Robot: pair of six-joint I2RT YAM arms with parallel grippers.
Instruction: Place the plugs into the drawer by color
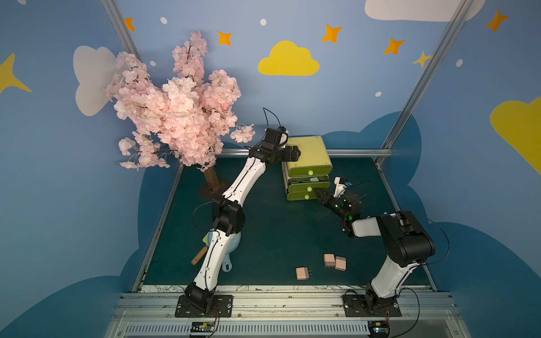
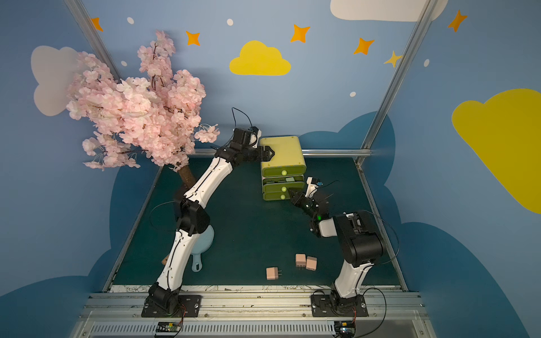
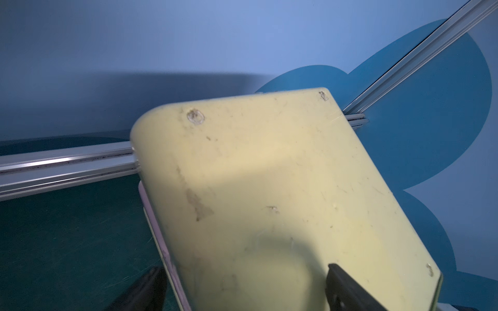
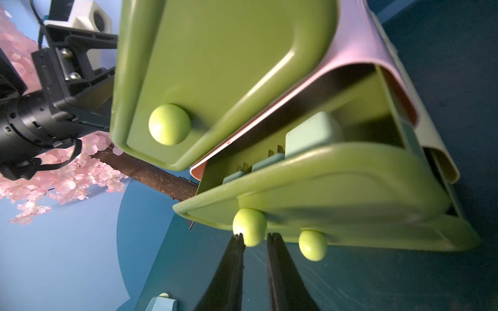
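The green three-drawer unit [image 1: 307,155] has its middle drawer [image 4: 311,181] pulled out, with pale mint plugs [image 4: 311,132] inside. My right gripper is at that drawer's front, its fingertips part open just at the middle knob [image 4: 250,223]. My left gripper stands open over the cream top [image 3: 275,155] of the unit. Several pink plugs [image 1: 302,273] lie on the table near the front right.
A blossom tree [image 1: 212,179] stands at the back left. A pale blue handled item [image 2: 201,241] lies under the left arm. The middle of the dark table [image 1: 270,231] is clear.
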